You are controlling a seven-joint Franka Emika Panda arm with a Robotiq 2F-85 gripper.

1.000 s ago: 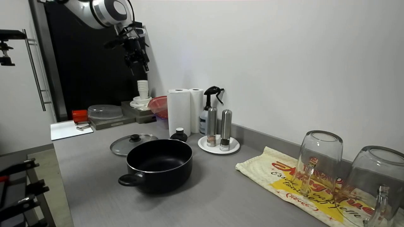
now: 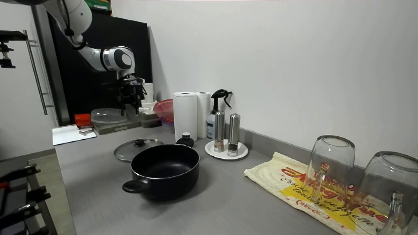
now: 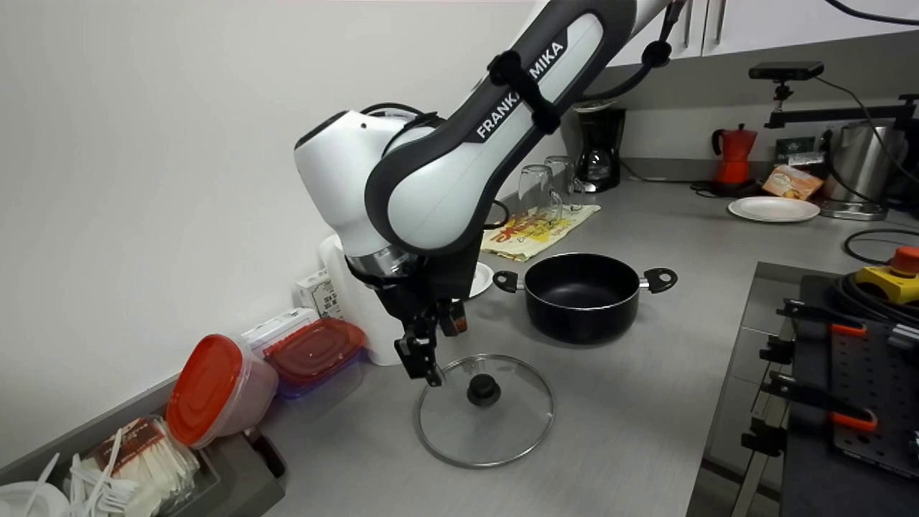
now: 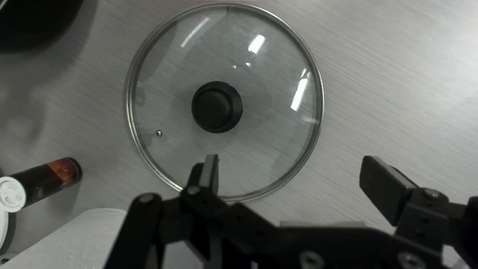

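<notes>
A round glass lid (image 4: 264, 148) with a metal rim lies flat on the counter, its black knob (image 4: 217, 107) facing up. My gripper is open above the counter, its fingers wide apart with nothing between them. In the wrist view, one finger (image 4: 209, 175) overlaps the lid's near rim, while the other is off to the right over bare counter. Exterior view 2 has the gripper (image 3: 431, 349) beside the lid (image 3: 517, 426) on its wall side, higher than the knob. An empty black pot (image 3: 583, 314) stands uncovered nearby.
Two paper towel rolls (image 2: 184, 115), a spray bottle (image 2: 211, 123) and two steel mills on a white plate (image 2: 239, 154) line the wall. Red-lidded containers (image 3: 207, 388) stand behind the gripper. The counter in front of the pot is free.
In exterior view 1 the arm and gripper have come down a long way and slightly left, closer to the counter. Lid and pot have stayed in place.
</notes>
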